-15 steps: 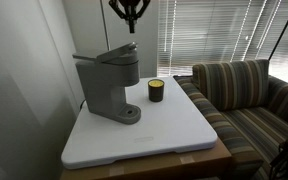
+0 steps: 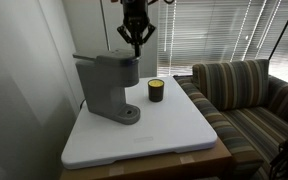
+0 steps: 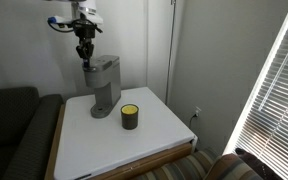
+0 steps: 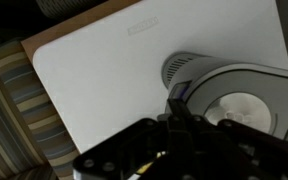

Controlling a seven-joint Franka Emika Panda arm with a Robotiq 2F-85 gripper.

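Note:
A grey coffee maker (image 2: 109, 88) stands upright on a white board, its lid (image 2: 117, 56) lying flat or nearly so on top. My gripper (image 2: 137, 54) points down at the front of that lid, its fingertips touching it or just above; which of the two is hard to tell. The second exterior view also has the gripper (image 3: 86, 65) at the top front of the machine (image 3: 105, 85). In the wrist view the shut fingers (image 4: 177, 106) are dark and close together over the lid's edge, and nothing shows between them.
A dark cup with a yellow top (image 2: 156, 90) sits on the white board (image 2: 159, 135), to the right of the machine. Much of the board's front is bare. A striped armchair (image 2: 234, 90) stands beside the table.
My gripper has come down from above the coffee maker to its lid. The lid's front, slightly raised before, now appears lower. The cup and machine base have stayed in place.

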